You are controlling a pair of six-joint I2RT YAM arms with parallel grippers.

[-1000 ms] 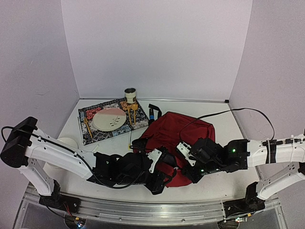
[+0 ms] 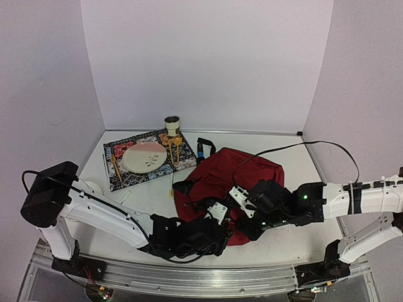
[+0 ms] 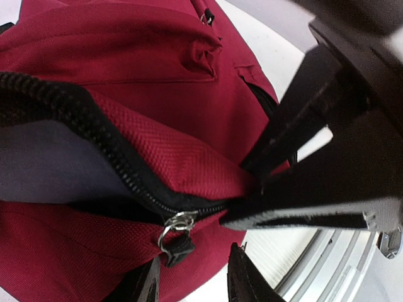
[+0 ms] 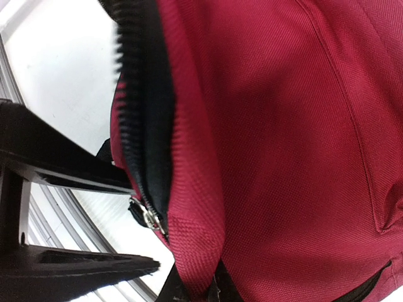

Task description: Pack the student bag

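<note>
The dark red bag lies on the table, its black-zippered opening gaping in the left wrist view. A metal zipper pull with a black tab hangs at the near end of the zipper. Just below that tab my left gripper is open, its two fingertips apart on either side of it. My right gripper pinches a fold of the bag's red fabric beside the zipper end. Both grippers meet over the bag's near edge in the top view, where their tips are mostly hidden.
Back left, a patterned mat carries a round plate, wooden utensils and a cup. A black strap with a blue part lies behind the bag. The arms work close together; table space at the right is clear.
My left arm has moved to the right, bringing its gripper up to the zipper end next to my right gripper. The right arm has shifted only slightly.
</note>
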